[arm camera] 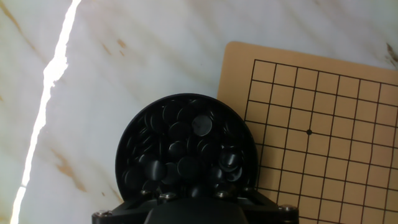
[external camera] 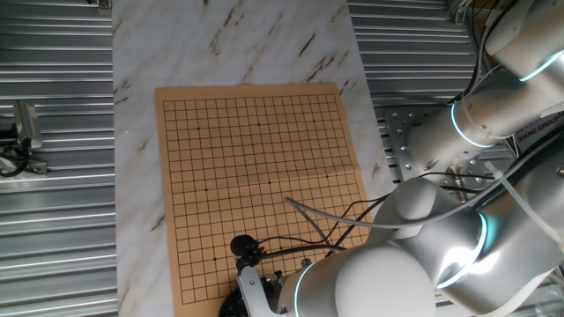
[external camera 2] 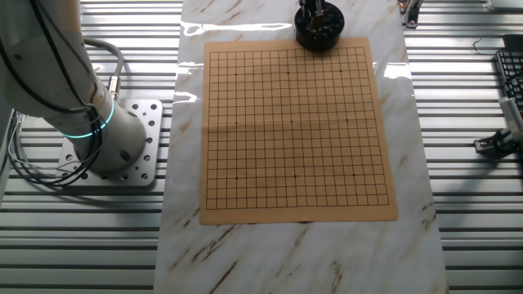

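Note:
A round black bowl (arm camera: pixel 124 140) full of glossy black stones (arm camera: pixel 189 167) stands on the marble tabletop, close against one edge of the board. The tan board (external camera 2: pixel 294 214) with its black line grid lies flat, and no stones show on it. My gripper is at the bottom of the wrist view, over the near part of the bowl. In exterior view 2 the gripper (external camera 2: pixel 310 11) reaches down at the bowl from the top edge. Its fingertips are dark against the dark stones, so whether the gripper is open or shut and anything between them cannot be made out.
Bare marble table (external camera: pixel 242 40) lies beyond the board. Ribbed metal panels (external camera: pixel 53 220) flank the table. Loose cables (external camera: pixel 352 217) hang from the arm over the board. A keyboard (external camera 2: pixel 511 69) sits at the right edge of exterior view 2.

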